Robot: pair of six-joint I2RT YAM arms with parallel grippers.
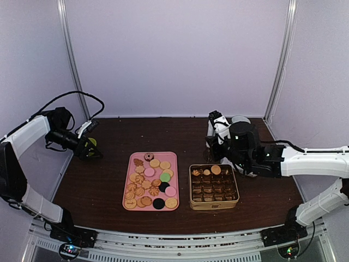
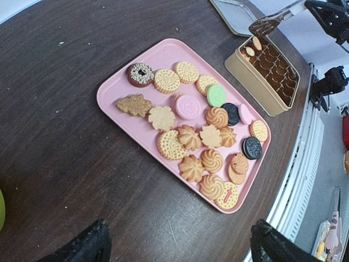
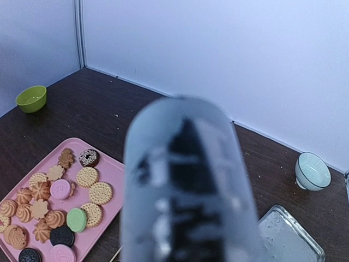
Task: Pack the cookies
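Note:
A pink tray (image 1: 172, 158) in the middle holds several biscuits, swirls and coloured cookies. To its right stands a tan tin (image 1: 214, 206) with brown compartments; a few cookies (image 1: 216, 169) lie along its back row. My right gripper (image 1: 214, 143) is above and behind the tin, around a shiny metal tool (image 2: 264, 25) that looks like tongs. This tool, blurred, fills the middle of the right wrist view and hides the gripper's fingertips. Nothing shows clearly at the tool's tip. Far left, my left gripper is open and empty.
A green bowl (image 3: 31, 99) sits at the left, by my left gripper. Behind the tin lie a clear-looking flat tray (image 3: 289, 234) and a pale bowl (image 3: 313, 171) near the back right. Bare table separates the pink tray from the back wall.

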